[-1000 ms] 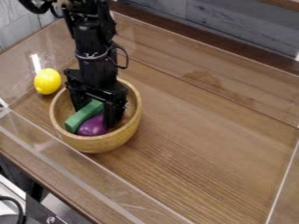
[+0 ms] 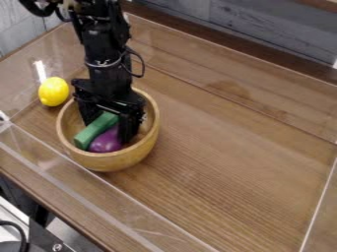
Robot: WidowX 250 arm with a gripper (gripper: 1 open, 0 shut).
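A light wooden bowl [image 2: 132, 157] sits on the table at the left. In it lie a green rectangular block [image 2: 93, 131] and a purple object [image 2: 108, 142]. My black gripper [image 2: 108, 116] reaches down from above into the bowl, over these objects. Its fingers are dark against dark, so whether they hold anything cannot be made out.
A yellow lemon-like object [image 2: 54, 91] lies left of the bowl. The wooden table [image 2: 237, 157] is bare to the right and in front. A raised edge runs along the back right, and cables lie at the lower left.
The gripper has shifted very slightly within the bowl; the objects in the bowl look almost unchanged.
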